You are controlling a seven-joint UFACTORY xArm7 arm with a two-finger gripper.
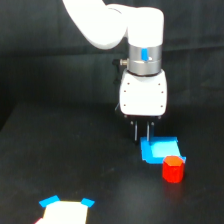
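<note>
My gripper points straight down from the white arm at upper centre. Its two thin fingers stand apart, and nothing shows between them. Just right of the fingertips lies a blue square, flat on the dark table. A red cylinder stands at the front right corner of that square, in front of and to the right of my gripper. From this view I cannot tell how high the fingertips are above the table.
At the bottom left edge a white piece with blue corners is partly cut off by the frame. The dark table is clear on the left and in the middle. A dark curtain hangs behind.
</note>
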